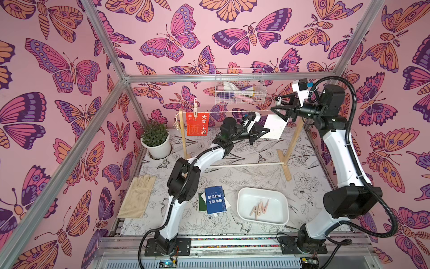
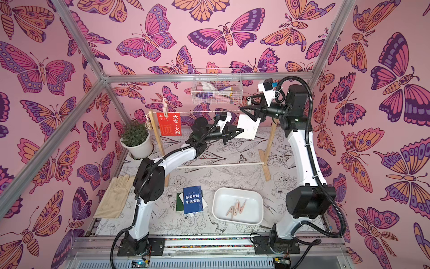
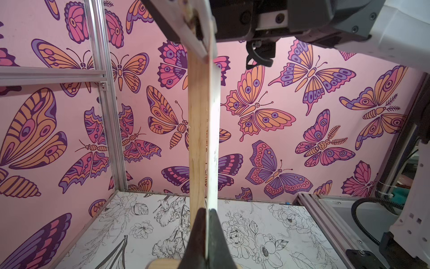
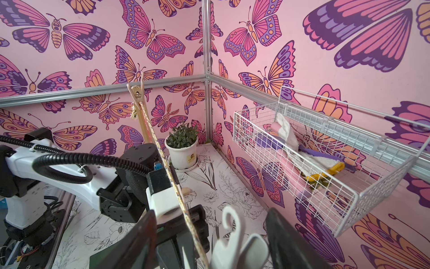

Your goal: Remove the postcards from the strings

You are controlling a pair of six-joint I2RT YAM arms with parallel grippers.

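A white postcard (image 1: 276,126) hangs at the right end of the string (image 4: 172,179). My left gripper is shut on its edge, which shows as a thin upright line between the fingertips in the left wrist view. Above the card, my right gripper is open, and a pale clothespin (image 4: 239,248) stands between its spread fingers, nearer the right one. The red postcard (image 1: 197,124) hangs at the string's left end from another clothespin (image 1: 195,109). On the table lies a blue postcard (image 1: 215,200) over a few others.
A white tray (image 1: 241,215) holds several loose clothespins. Wooden posts (image 1: 293,141) carry the string. Behind it, a wire basket (image 4: 295,170) is fixed on the wall. A potted plant (image 1: 156,139) and a beige glove (image 1: 138,196) are at the left.
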